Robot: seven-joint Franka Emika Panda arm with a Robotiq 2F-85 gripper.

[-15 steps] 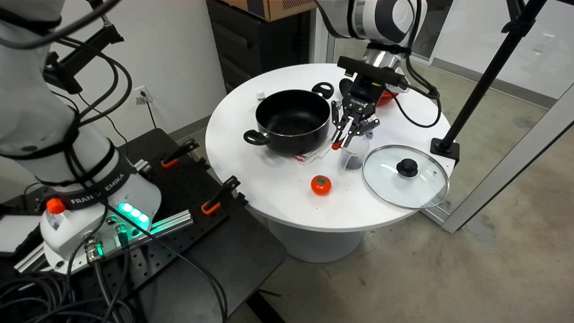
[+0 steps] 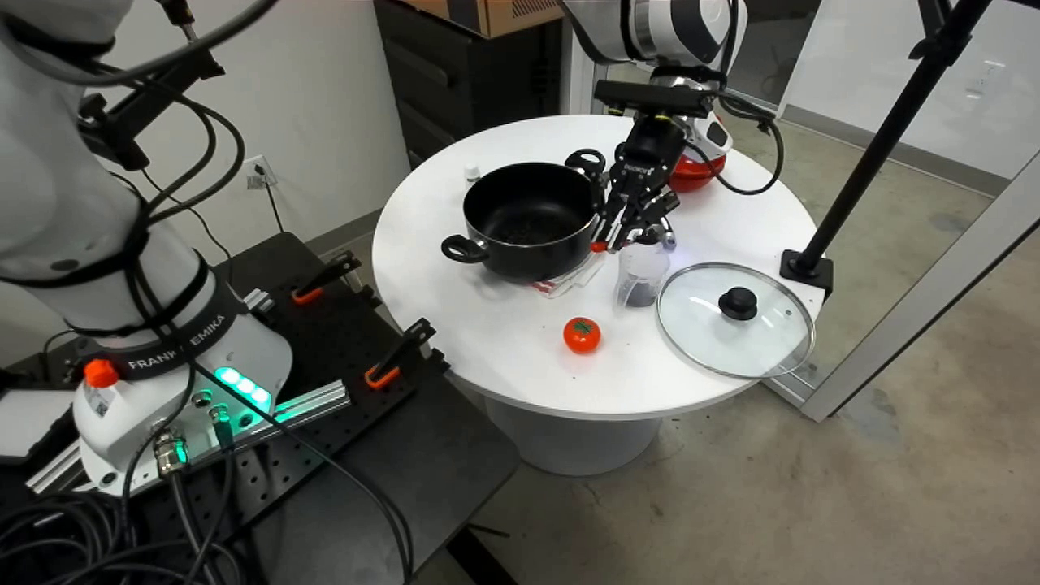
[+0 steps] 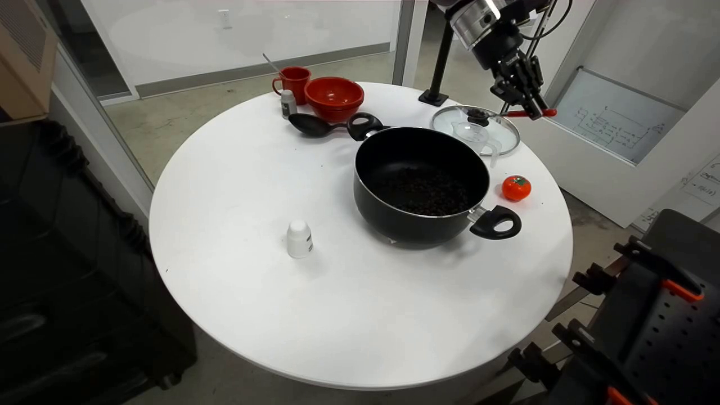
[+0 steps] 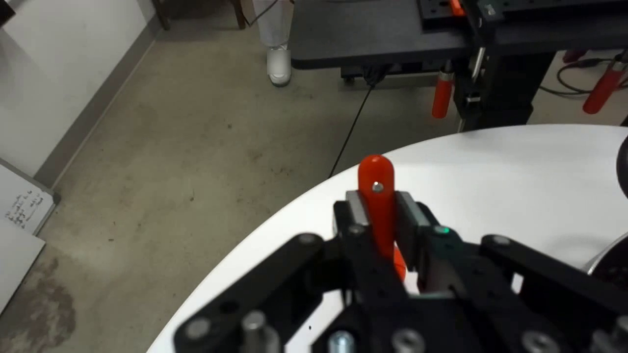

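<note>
A slim red handle point(image 4: 377, 176) is pinched between the finger pads of my gripper, which is shut on it. Its red end point(image 3: 551, 112) pokes out past the fingers in exterior view 2, and more red shows on the other side; what it belongs to cannot be made out. There, my gripper point(image 3: 535, 111) hangs in the air near the glass lid. A black pot point(image 3: 419, 226) with dark bits inside stands on the white table. Exterior view 1 has my gripper point(image 2: 606, 234) in front of the pot's right side, above a clear measuring cup point(image 2: 640, 275).
A tomato point(image 2: 582, 335) and a glass lid point(image 2: 721, 341) lie near the table's edge. At the back are red bowls point(image 3: 334, 98), a red mug point(image 3: 295, 82), a black ladle point(image 3: 310, 125) and a shaker point(image 3: 288, 103). Another white shaker point(image 3: 298, 239) stands alone; room around it is free.
In exterior view 1 my gripper has shifted a little left and upward, turning as it went, with the red handle still in it. Pot, cup, lid and tomato have stayed put.
</note>
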